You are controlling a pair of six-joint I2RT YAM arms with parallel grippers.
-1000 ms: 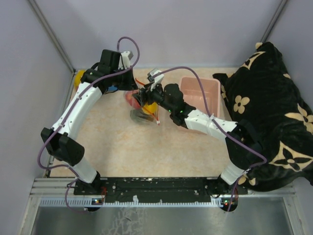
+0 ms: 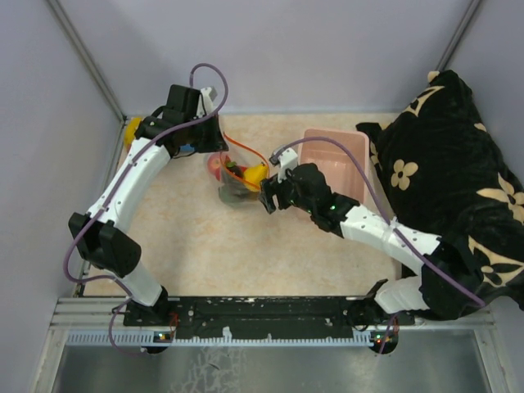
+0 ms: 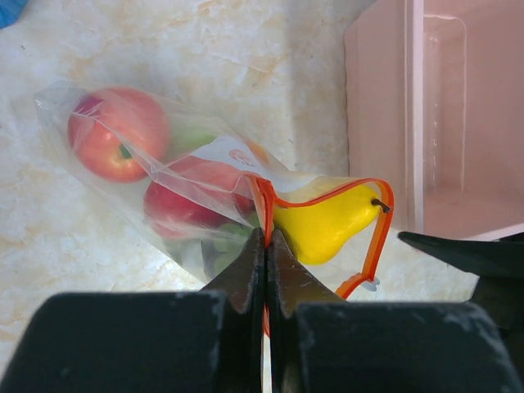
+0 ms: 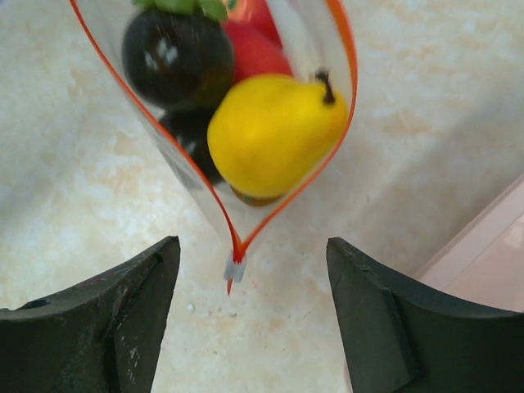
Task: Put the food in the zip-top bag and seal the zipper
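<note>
The clear zip top bag [image 3: 61, 123] lies on the table, its orange-edged mouth gaping. Inside are a red apple [image 3: 115, 147], another red food item [image 3: 184, 205], a yellow pear [image 4: 274, 135] near the mouth and a dark round item [image 4: 176, 61] with a green top. My left gripper is shut on one side of the bag's orange rim. At the opposite corner of the mouth, a pale zipper slider [image 4: 235, 267] shows between the parted fingers of my right gripper in the right wrist view; they appear clear of it.
A pink bin [image 2: 360, 168] stands right of the bag, close to my right arm. A black flowered cushion [image 2: 446, 164] fills the right side. Blue and yellow things [image 2: 131, 131] lie at the back left. The table's front middle is bare.
My right gripper has moved right and toward the front, from over the bag to beside its mouth corner. The mouth now shows wider, with the pear uncovered. My left arm has barely moved.
</note>
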